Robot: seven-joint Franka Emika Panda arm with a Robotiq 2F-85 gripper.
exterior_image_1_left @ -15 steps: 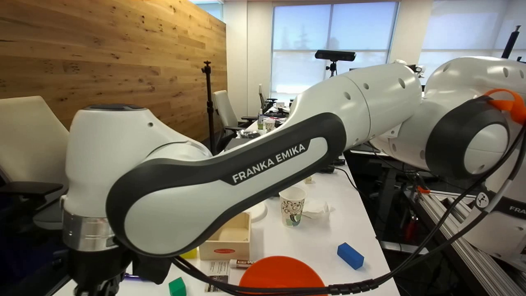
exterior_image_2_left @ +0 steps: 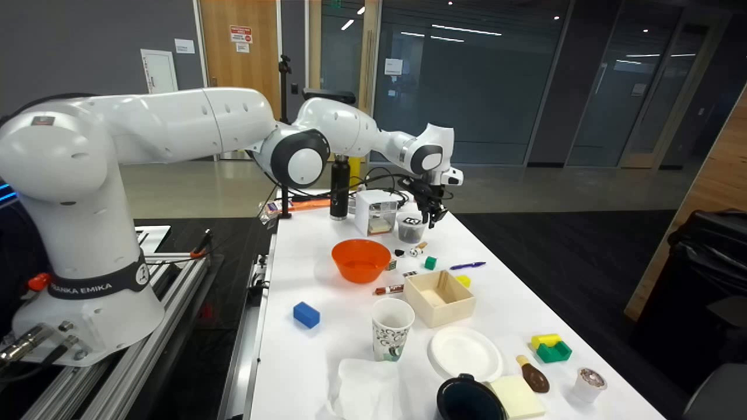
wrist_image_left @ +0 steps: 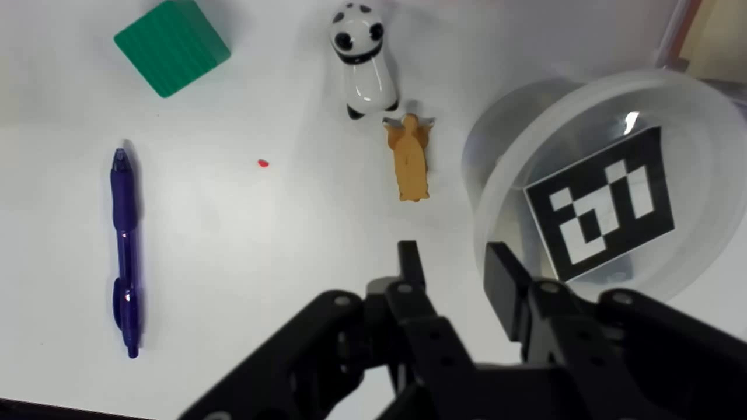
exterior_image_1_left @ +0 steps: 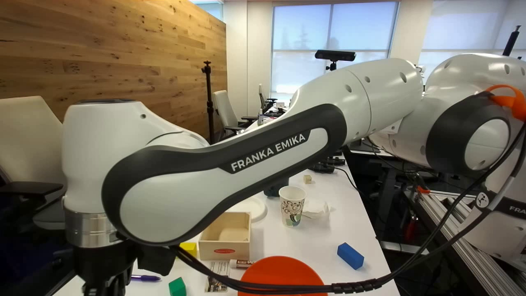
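Note:
My gripper stands part open in the wrist view, its two fingertips apart and bare white table showing between them. The right fingertip overlaps the left rim of a clear round tub (wrist_image_left: 498,203); whether it touches the tub cannot be made out. A black-and-white marker card (wrist_image_left: 602,203) shows in the tub. In exterior view 2 the gripper (exterior_image_2_left: 434,218) hangs just beside and above the tub (exterior_image_2_left: 411,233). Up from the fingers in the wrist view are a small brown animal figure (wrist_image_left: 410,161) and a panda figure (wrist_image_left: 365,70).
A purple pen (wrist_image_left: 126,245) and green block (wrist_image_left: 171,48) lie left of the fingers in the wrist view. An orange bowl (exterior_image_2_left: 360,262), wooden box (exterior_image_2_left: 448,308), paper cup (exterior_image_2_left: 390,329) and white clear-fronted box (exterior_image_2_left: 371,210) also stand on the table.
The arm's forearm and wrist have risen slightly, and the top of the wrist has shifted a little left in exterior view 1.

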